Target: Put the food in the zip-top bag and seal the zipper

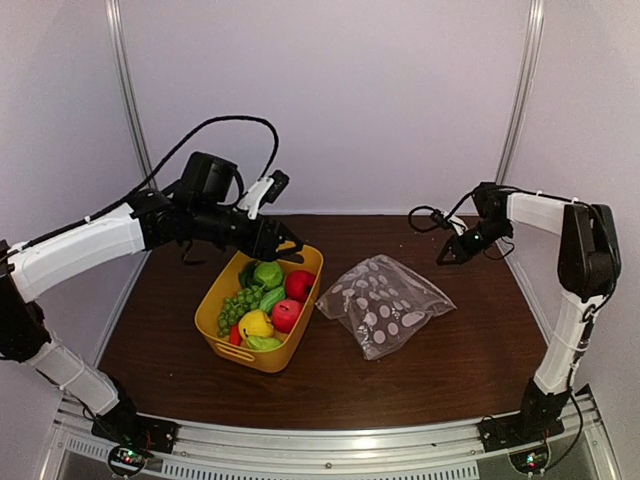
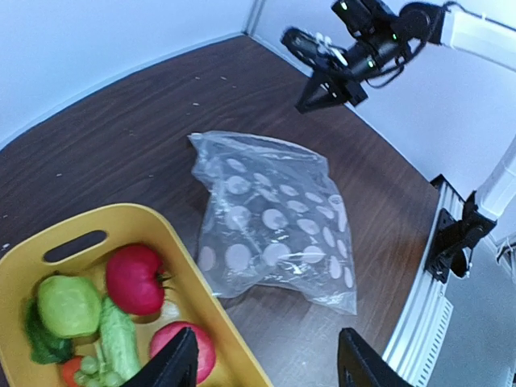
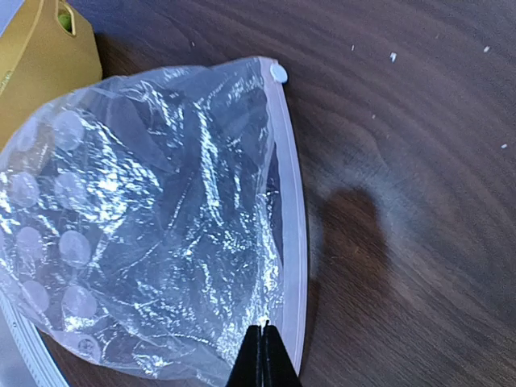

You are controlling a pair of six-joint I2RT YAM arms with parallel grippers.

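The clear zip top bag (image 1: 385,305) with pale dots lies flat on the table, right of the basket. Its zipper edge (image 3: 292,218), with a small round slider (image 3: 278,73) at the far end, faces the right arm. My right gripper is shut with nothing between its fingers, over the near end of that edge in the right wrist view; the edge runs outside the fingers. My left gripper stands open and empty above the basket's right side. Food fills the basket: a green pepper (image 2: 70,306), pomegranate (image 2: 134,279), apple (image 1: 286,316), grapes (image 1: 233,308) and yellow pepper (image 1: 256,324).
The yellow basket (image 1: 212,300) stands upright just left of the bag, its walls raised. Bare dark table (image 1: 480,350) is free to the right of the bag and in front of it. White walls close in the back and sides.
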